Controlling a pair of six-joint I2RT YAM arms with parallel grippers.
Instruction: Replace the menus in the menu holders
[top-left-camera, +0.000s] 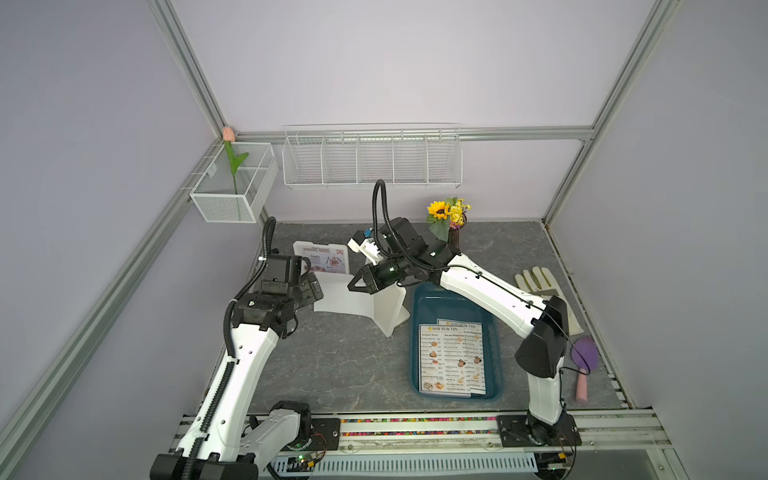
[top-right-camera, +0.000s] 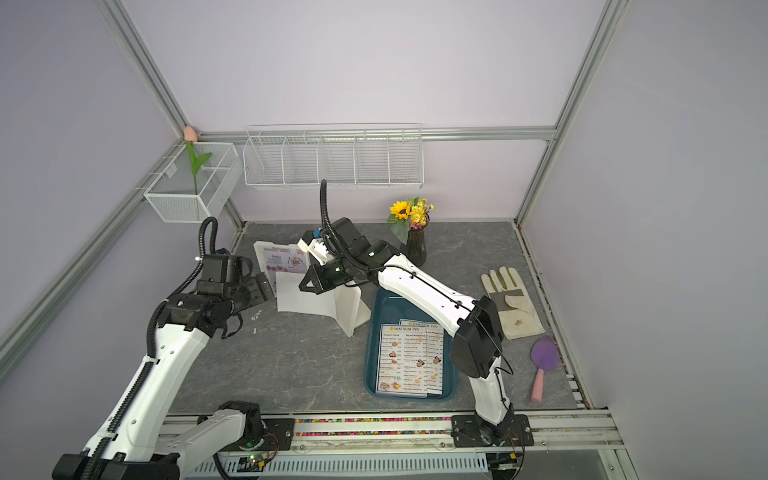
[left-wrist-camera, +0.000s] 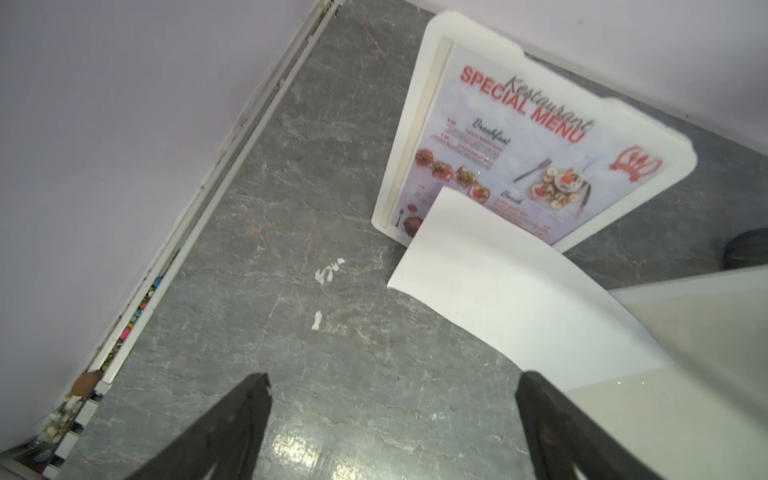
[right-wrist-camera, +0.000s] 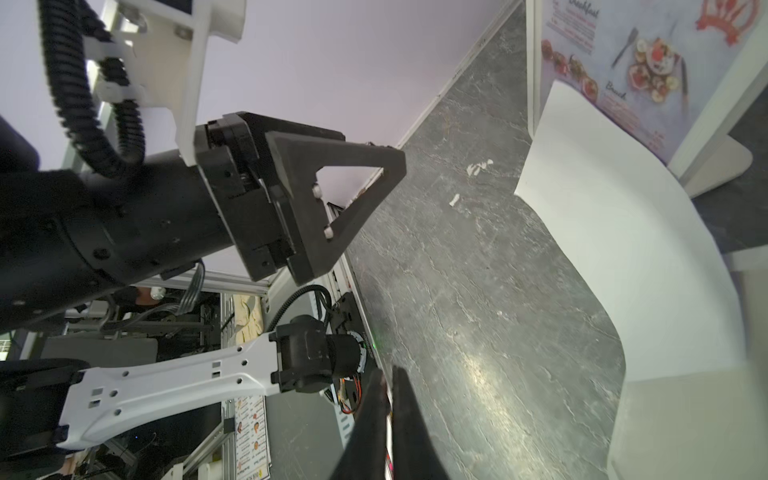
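A menu sheet (top-left-camera: 342, 296) bends out of the right menu holder (top-left-camera: 387, 313), its blank white side up, and stretches left across the lower front of the left holder. That left holder (left-wrist-camera: 688, 160) stands upright with a printed "Special Menu" (left-wrist-camera: 520, 136) inside. My left gripper (top-left-camera: 313, 289) is open near the sheet's free left end; the left wrist view shows nothing between its fingers. Over the sheet, my right gripper (top-left-camera: 357, 286) is shut, its fingertips (right-wrist-camera: 397, 384) together with nothing visible between them. Two other menus (top-left-camera: 450, 360) lie in the tray.
The blue tray (top-left-camera: 416, 352) stands right of the holders. Behind it are flowers in a dark vase (top-right-camera: 414, 248). A glove (top-right-camera: 518, 316) and a purple brush-like tool (top-right-camera: 544, 352) lie far right. The front left table is clear.
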